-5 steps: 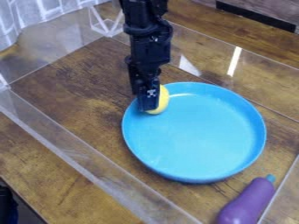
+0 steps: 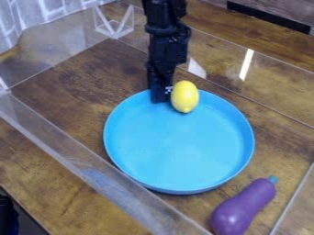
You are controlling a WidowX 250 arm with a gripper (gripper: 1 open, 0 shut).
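My black gripper (image 2: 164, 88) reaches down from the top centre to the back rim of a round blue plate (image 2: 172, 151). A yellow egg-shaped object (image 2: 185, 97) sits at that rim, just right of the fingertips and partly in front of them. The gripper looks shut, with nothing seen between its fingers, though the fingertips are small and dark. A purple eggplant (image 2: 241, 205) lies at the lower right, outside the plate.
A clear plastic wall runs along the left and lower left of the wooden surface (image 2: 68, 78). The wood at the upper left and right of the plate is bare.
The blue plate has moved left and slightly forward, while the yellow object and my gripper have moved right. The eggplant has shifted left too.
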